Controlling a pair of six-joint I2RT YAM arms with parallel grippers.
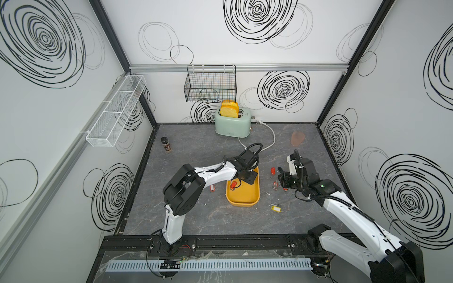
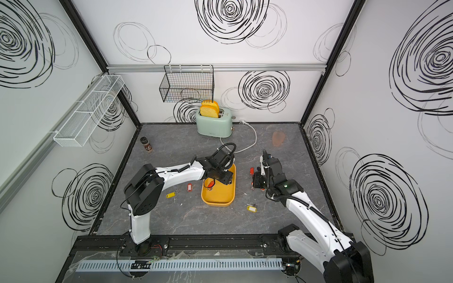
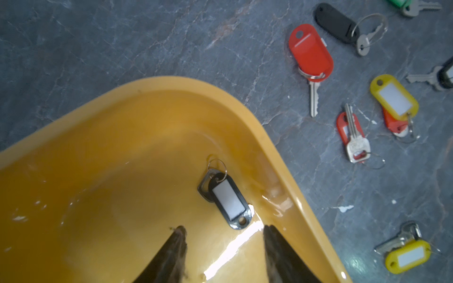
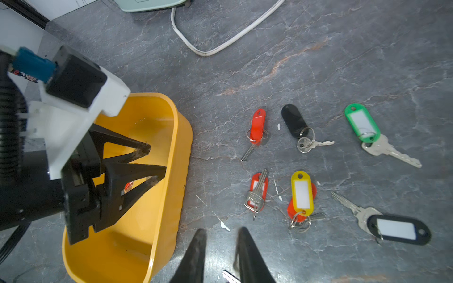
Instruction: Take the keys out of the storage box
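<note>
My left gripper is inside the yellow storage box (image 3: 141,82), open, its fingers apart with nothing between them. Just beyond its fingertips, a key with a black tag (image 3: 229,200) lies on the box floor near the corner. A red-tagged key (image 1: 233,185) is also in the box, partly covered by the left arm. To the right of the box, my right gripper hangs over the table. Its fingers are partly apart, and I see nothing held; a thin metal piece (image 4: 230,276) shows below them.
Several tagged keys lie right of the box, among them red (image 4: 257,126), green (image 4: 362,122) and yellow (image 4: 302,194) ones. Left of the box are a red tag (image 2: 189,187) and a yellow tag (image 2: 170,194). A toaster (image 1: 233,126) stands behind; the back right table is mostly clear.
</note>
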